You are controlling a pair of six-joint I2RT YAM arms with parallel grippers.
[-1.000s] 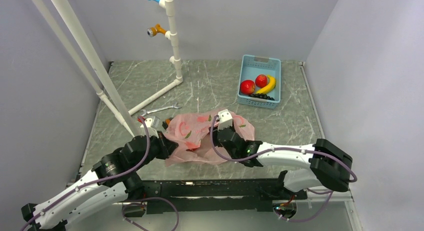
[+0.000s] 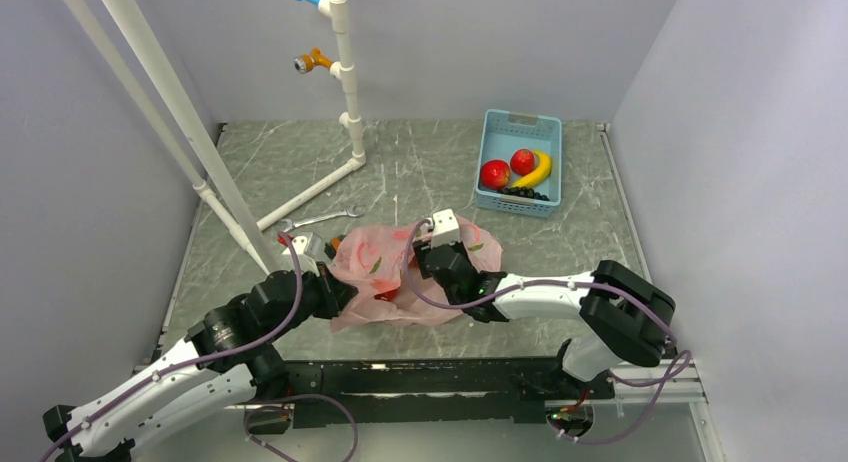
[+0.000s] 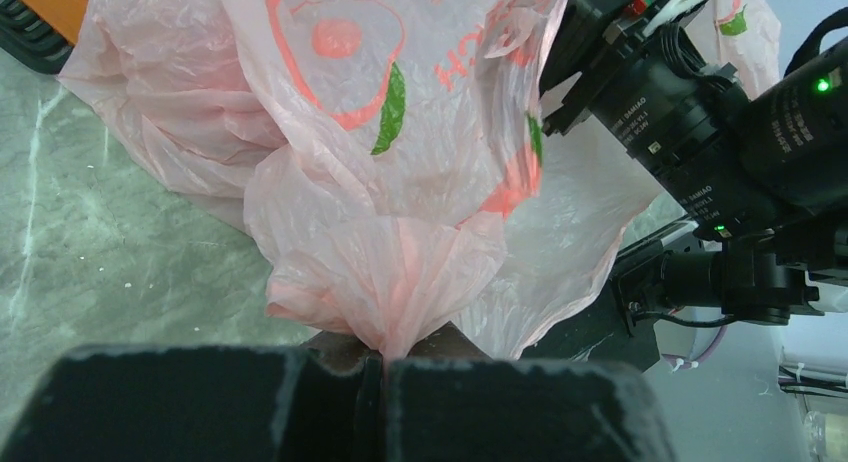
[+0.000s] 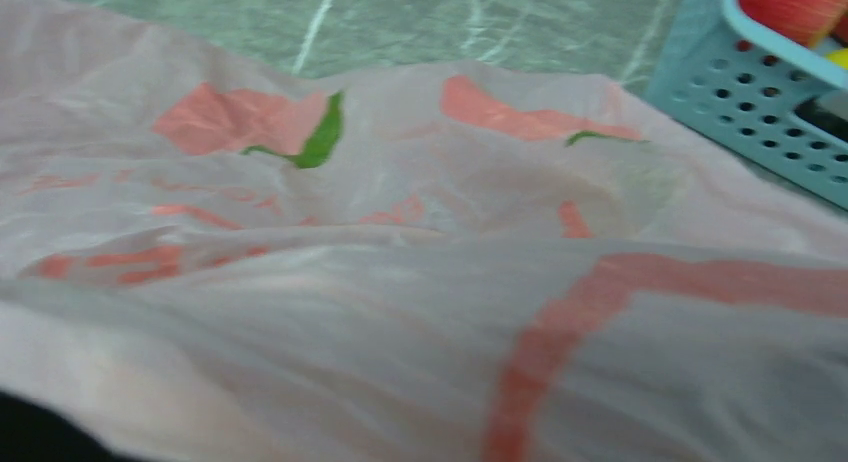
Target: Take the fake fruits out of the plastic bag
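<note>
The pink plastic bag (image 2: 372, 252) lies crumpled mid-counter; something red shows inside it in the top view. My left gripper is shut on a bunched edge of the bag (image 3: 385, 282). My right gripper reaches down into the bag's right part; its fingers are hidden by plastic, which fills the right wrist view, so their opening is unclear. The blue basket (image 2: 518, 132) at back right holds a red apple (image 2: 495, 174), another red fruit (image 2: 522, 162), a banana (image 2: 536, 174) and dark grapes (image 2: 522, 192).
A wrench (image 2: 320, 218) and white pipes (image 2: 310, 192) with valves stand left and behind the bag. An orange-black object (image 3: 50, 12) lies at the bag's back left. Walls enclose the sides; bare counter shows around the basket.
My right arm has shifted leftward and slightly up in the top view, moving within the bag and pulling its right edge inward. The left arm stays put.
</note>
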